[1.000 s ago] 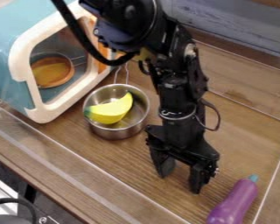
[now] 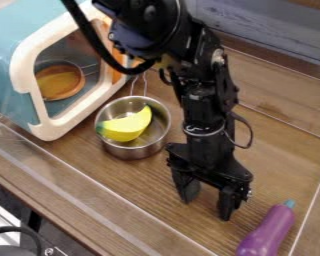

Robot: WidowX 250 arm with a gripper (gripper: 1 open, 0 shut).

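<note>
The black gripper [image 2: 206,200] hangs low over the wooden counter in the centre right, its two fingers apart with nothing visible between them. To its left a steel pot [image 2: 133,143] holds a yellow banana-like toy [image 2: 125,126]. A purple eggplant [image 2: 264,232] with a green tip lies at the lower right, apart from the gripper.
A light blue toy microwave [image 2: 16,85] with an open front and an orange dish inside stands at the upper left. The wooden counter [image 2: 136,195] is clear in front of the pot. A wall runs along the back.
</note>
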